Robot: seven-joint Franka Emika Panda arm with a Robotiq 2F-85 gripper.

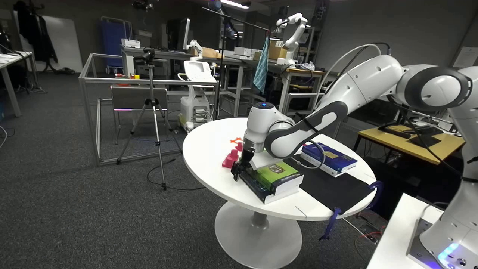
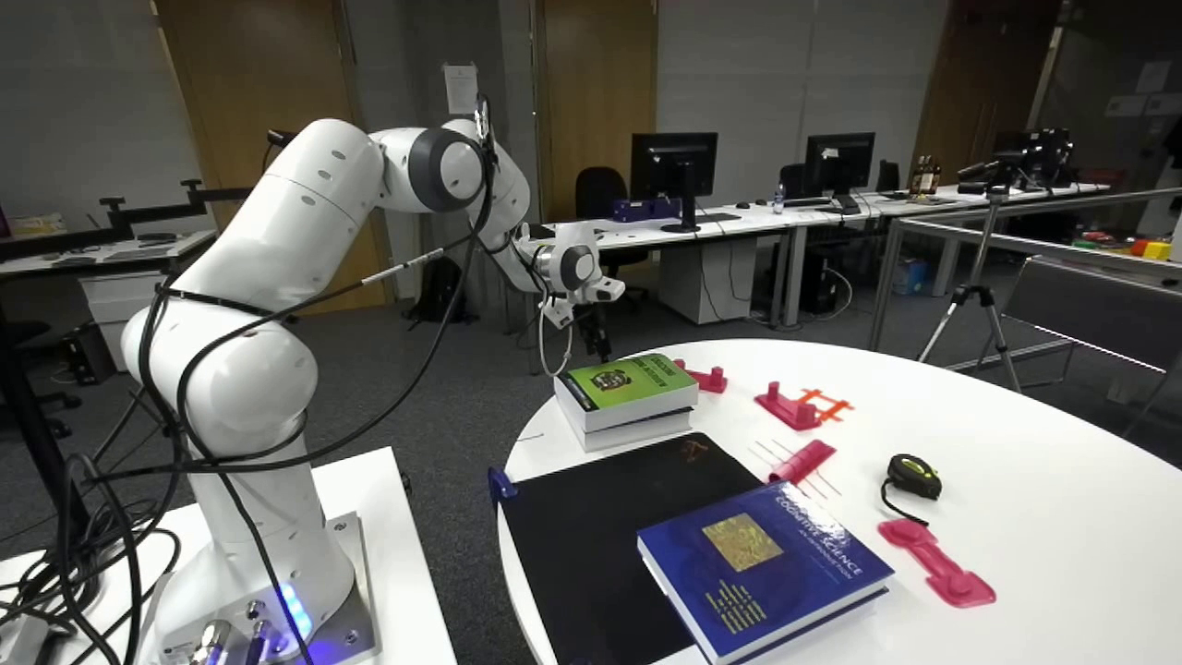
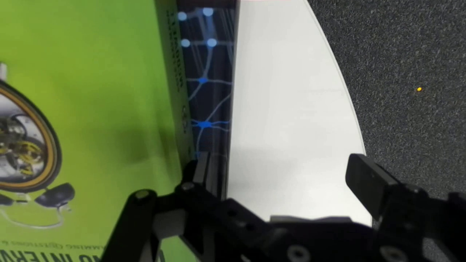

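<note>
A thick green book [image 1: 282,174] lies on top of a dark book with a blue network pattern [image 3: 207,100], whose edge sticks out from under it. My gripper [image 1: 238,170] is low at the end of this stack, open and pointing down. In the wrist view the fingers stand wide apart with nothing held. The left finger [image 3: 201,172] overlaps the dark book's exposed strip, close beside the green book's edge; I cannot tell whether it touches. Over the white table's rim is the right finger [image 3: 364,174]. Exterior view 2 shows the gripper [image 2: 598,342] partly hidden behind the stack.
A blue book [image 2: 765,565] rests partly on a black mat [image 2: 598,543]. Pink plastic pieces [image 2: 789,406], an orange frame [image 2: 826,406] and a tape measure [image 2: 914,476] are spread over the white round table [image 2: 1053,532]. Its edge runs near the gripper; the table's far side has free room.
</note>
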